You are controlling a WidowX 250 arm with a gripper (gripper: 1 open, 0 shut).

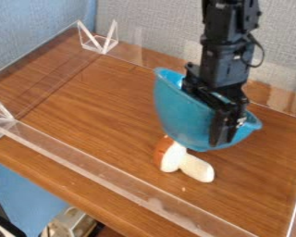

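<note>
A blue bowl point(184, 120) sits tilted on the right half of the wooden table. My black gripper point(222, 120) reaches down over its near side from above, its fingertips in front of the bowl's outer wall. In front of the bowl lie an orange-and-white object point(172, 155) and a pale elongated piece point(198, 169), which look like a toy mushroom.
Clear walls line the table's edges, with white brackets point(97, 37) at the back left and at the left edge. The left half of the table is bare. A grey wall stands behind.
</note>
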